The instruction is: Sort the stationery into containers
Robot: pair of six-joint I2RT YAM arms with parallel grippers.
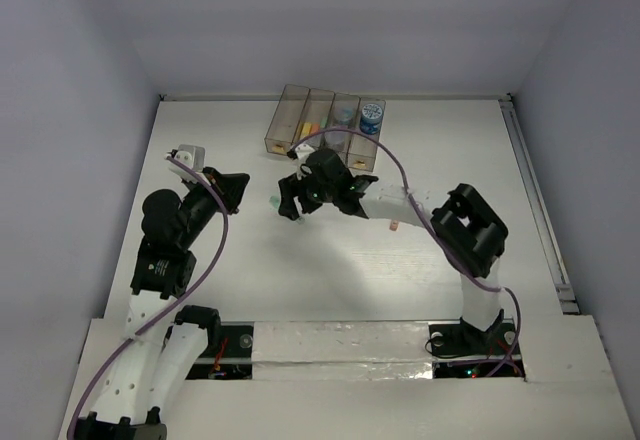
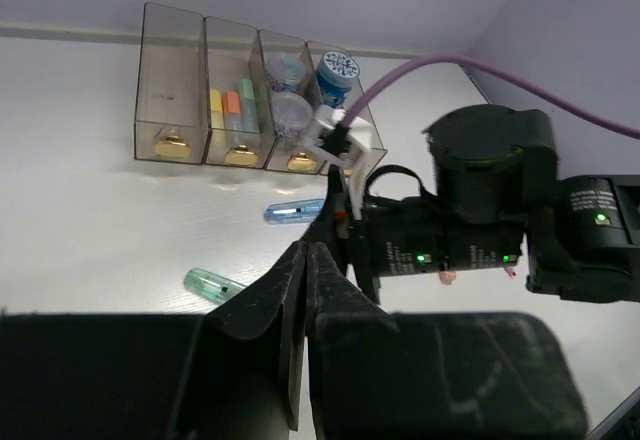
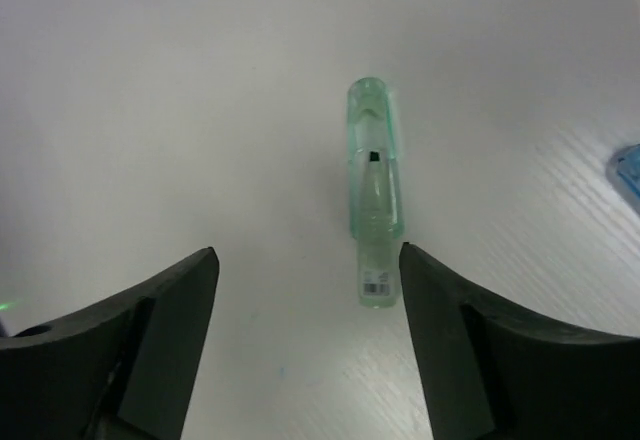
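The organizer [image 2: 170, 80] has four compartments; markers [image 2: 232, 110] in yellow, orange and green stand in the second, jars [image 2: 335, 78] in those to the right. A green pen [image 3: 375, 200] lies on the table, under my open right gripper, nothing between its fingers. A blue pen [image 2: 292, 212] lies between it and the organizer. An orange pen [image 1: 394, 225] is partly hidden by the right arm. My left gripper hangs at the left, shut, nothing visible between its fingers.
The table [image 1: 330, 270] is clear along its front and left of the organizer. Walls surround the back and sides.
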